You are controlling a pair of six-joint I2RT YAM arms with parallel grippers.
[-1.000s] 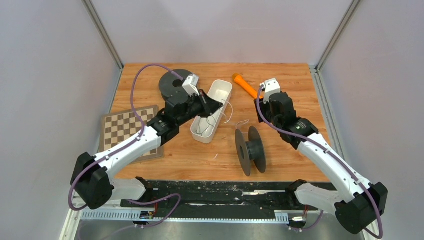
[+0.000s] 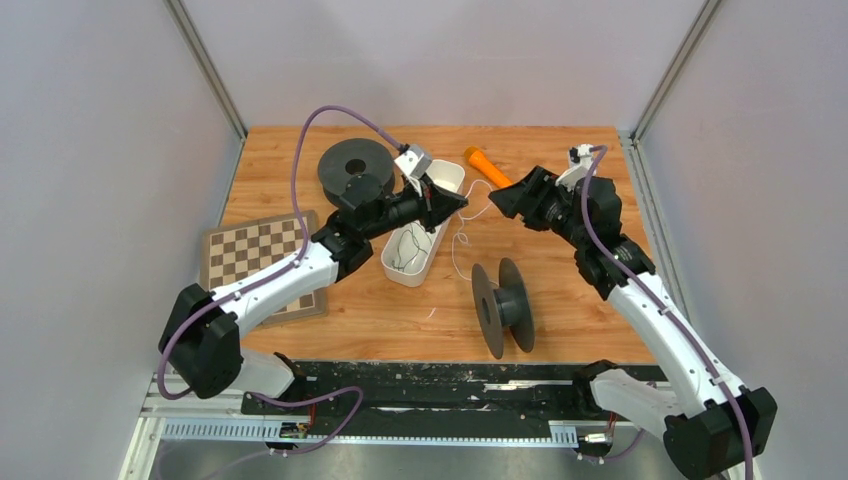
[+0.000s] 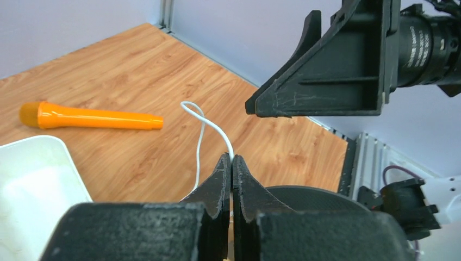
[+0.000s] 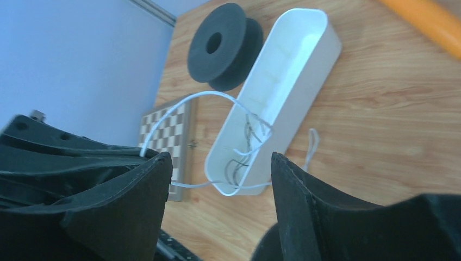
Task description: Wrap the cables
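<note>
A thin white cable [image 3: 211, 124] is pinched in my left gripper, which is shut and hangs above the white bin. From those fingertips the cable [image 2: 461, 238] loops to the right and trails down toward the upright grey spool [image 2: 512, 307]. My right gripper stands open, right of the left one and raised above the table. Nothing lies between its fingers; the cable [image 4: 207, 93] shows beyond them in the right wrist view. How the cable meets the spool is hidden.
A white bin [image 2: 391, 272] with thin wires inside stands mid-table. Behind it are a second grey spool [image 2: 345, 158] lying flat and an orange microphone [image 2: 487, 167]. A chessboard [image 2: 240, 250] lies at the left. The table's right front is clear.
My left gripper has moved slightly right and up in the top view, carrying the cable's end. My right gripper has swung round to point left, toward it. The cable's loop has shifted right.
</note>
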